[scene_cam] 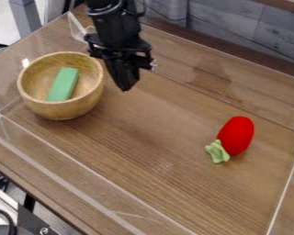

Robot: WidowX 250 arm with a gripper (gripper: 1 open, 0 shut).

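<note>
The black robot arm [113, 32] reaches down from the top, its gripper [140, 64] shut with nothing visible between the fingers, above the table just right of a wooden bowl. A green block [62, 83] lies inside the bowl [76, 104]. A red object with a pale green end [235, 135] lies on the table at the right.
The wooden table [137, 174] has wide free room in the middle and front. A dark grey wall [235, 27] borders the back right. Cables show at the left edge.
</note>
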